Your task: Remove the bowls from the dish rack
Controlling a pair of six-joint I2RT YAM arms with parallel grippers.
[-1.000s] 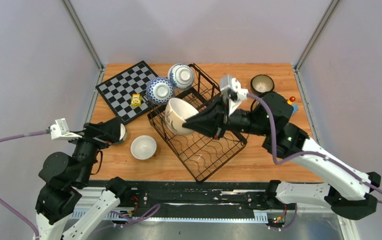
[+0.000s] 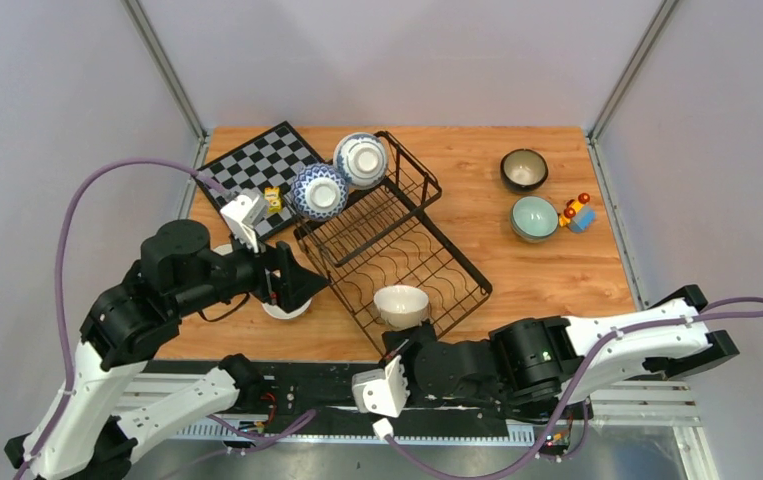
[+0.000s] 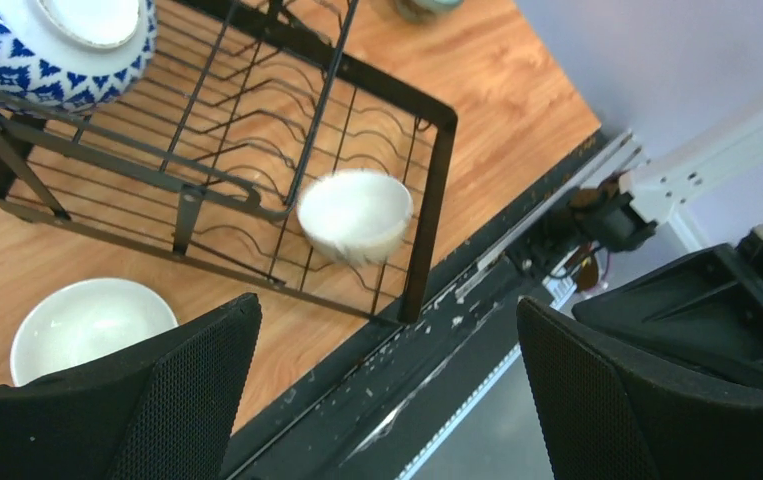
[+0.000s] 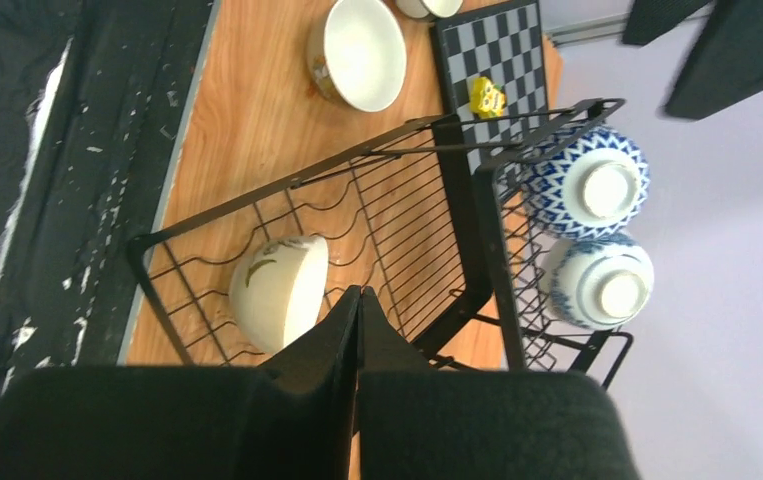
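A cream bowl (image 2: pixel 401 306) rests on the lower wire tier of the dish rack (image 2: pixel 466 262), at the rack's near end. My right gripper (image 2: pixel 398 336) is shut with nothing between its fingers; in the right wrist view the bowl (image 4: pixel 275 292) lies outside and just beyond its fingertips. Two blue-patterned bowls sit upside down on the upper tier: one (image 2: pixel 319 192) at the left, the other (image 2: pixel 361 160) behind it. Left of the rack, my left gripper is open and empty, above a white bowl (image 3: pixel 91 322) on the table.
A dark bowl (image 2: pixel 524 170), a pale green bowl (image 2: pixel 534 218) and a coloured toy (image 2: pixel 579 213) stand at the right. A chessboard (image 2: pixel 257 160) with a yellow figure (image 2: pixel 273 198) lies back left. Wood is clear right of the rack.
The cream bowl, earlier between my right fingers, has come down onto the rack and out of them. My right arm has swung toward the near edge. There my right gripper closed just short of the cream bowl and missed it. The left gripper has moved right and nearer.
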